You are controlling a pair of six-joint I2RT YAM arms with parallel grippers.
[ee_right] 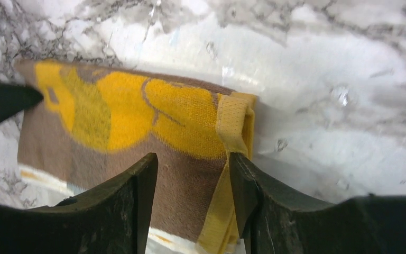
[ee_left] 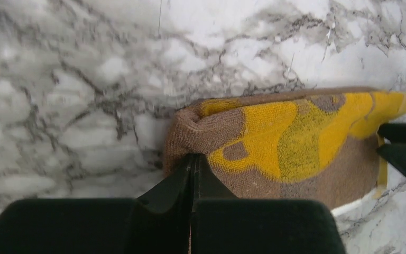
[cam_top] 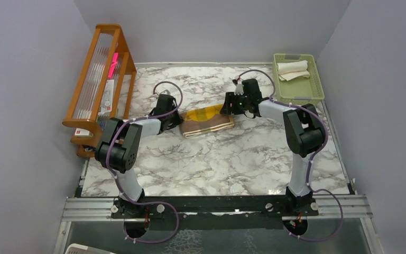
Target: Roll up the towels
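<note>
A brown-and-yellow towel, folded into a flat rectangle, lies on the marble table between the two arms. My left gripper is shut, its tips pressed against the towel's left folded edge; whether any cloth is pinched between them is hidden. In the right wrist view my right gripper stands part open over the towel's right end. One of its fingers touches the yellow folded edge strip, the other is over the brown cloth. A pale band shows along the towel's near edge.
A green basket with a cream towel in it stands at the back right. On the left is a wooden rack holding pink and white items. The table's front half is clear.
</note>
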